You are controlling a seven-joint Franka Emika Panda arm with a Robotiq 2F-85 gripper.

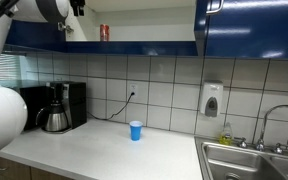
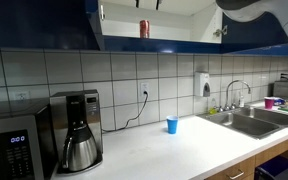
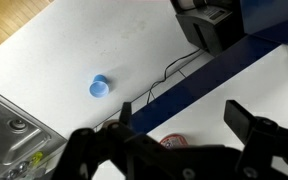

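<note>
A red can [image 1: 104, 33] stands upright on the open shelf of the blue cabinet [image 1: 154, 48]. From above, the wrist view shows the can's round top [image 3: 173, 141] just past the gap of my gripper. Its two dark fingers are spread wide with nothing between them. In exterior view 1 the gripper is high at the upper left, partly cut off by the frame's top. A blue cup [image 1: 135, 131] sits on the white counter [image 1: 94, 145], well below the shelf.
A coffee maker with a steel carafe [image 2: 81, 148] and a microwave [image 2: 14, 150] stand at the counter's left. To the right are the sink [image 1: 234, 160] and a soap dispenser [image 1: 211, 98]. A blue cabinet door [image 1: 254, 28] hangs above. The mid counter is clear around the cup.
</note>
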